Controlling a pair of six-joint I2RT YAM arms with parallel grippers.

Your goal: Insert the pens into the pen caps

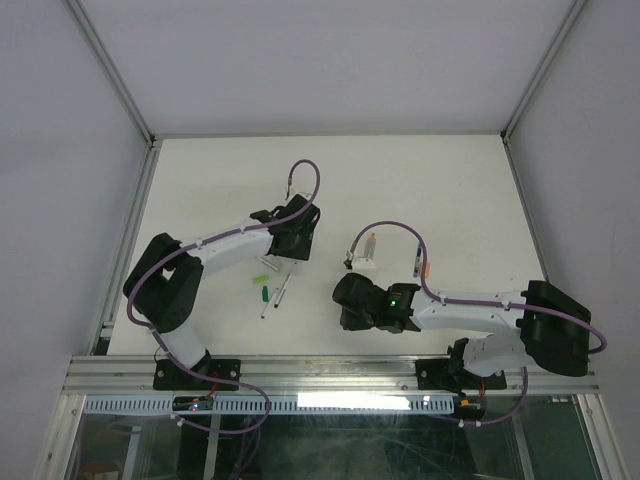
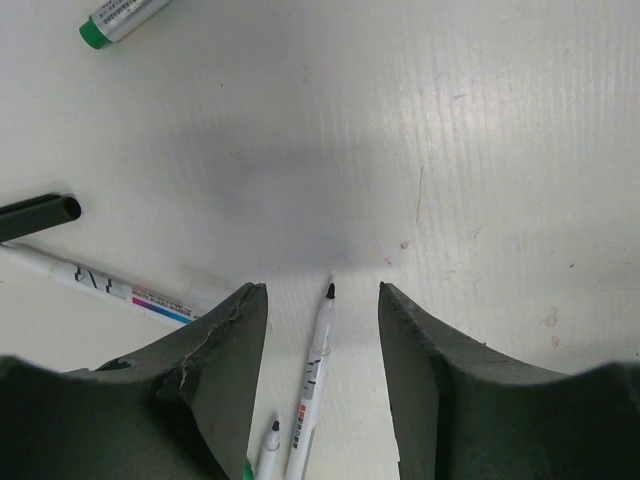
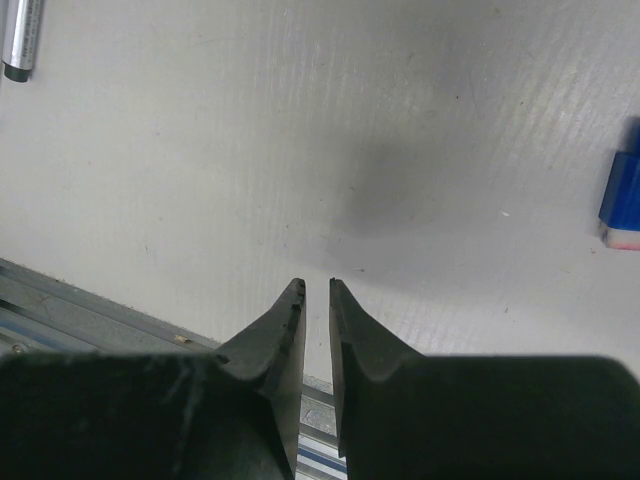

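Note:
My left gripper is open above the pens, nothing between its fingers. In the left wrist view a white pen [image 2: 312, 380] points up between the fingertips, another pen [image 2: 130, 295] lies left beside a dark cap [image 2: 35, 218], a shorter pen tip [image 2: 270, 440] shows below, and a green-ended pen [image 2: 110, 25] lies at top. My right gripper hangs over bare table near the front edge, its fingertips a little apart and empty. A black-ended pen [image 3: 20, 45] shows at the right wrist view's upper left.
A blue block [image 3: 620, 190] sits at that view's right edge. In the top view, small items including an orange-topped bottle [image 1: 370, 246] lie right of centre; the back of the table [image 1: 400, 170] is clear. The front rail [image 1: 300, 370] borders the work surface.

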